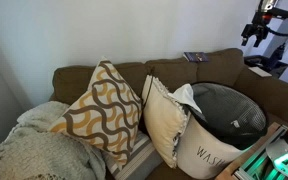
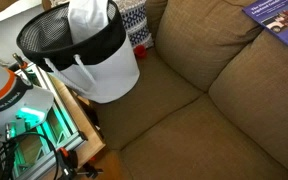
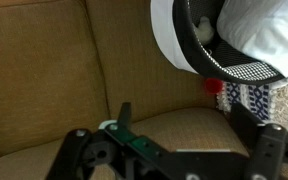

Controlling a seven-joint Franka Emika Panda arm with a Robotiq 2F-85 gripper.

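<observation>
In the wrist view my gripper stands open, its two dark fingers wide apart with only the brown sofa seen between them. It hangs high at the upper right of exterior view 1, above the sofa (image 1: pixel 215 66), touching nothing. A white laundry basket (image 1: pixel 202 150) with a black mesh rim stands at the sofa's front. White cloth (image 2: pixel 88 18) hangs over its rim. A small red item (image 3: pixel 213 86) lies on the sofa beside the basket and a patterned pillow (image 3: pixel 254 98).
A patterned cushion (image 1: pixel 103 110), a cream cushion (image 1: pixel 164 120) and a fluffy throw (image 1: pixel 46 157) fill the sofa's left part. A purple-blue book (image 2: pixel 281 17) rests near the sofa back. The seat right of the basket is clear.
</observation>
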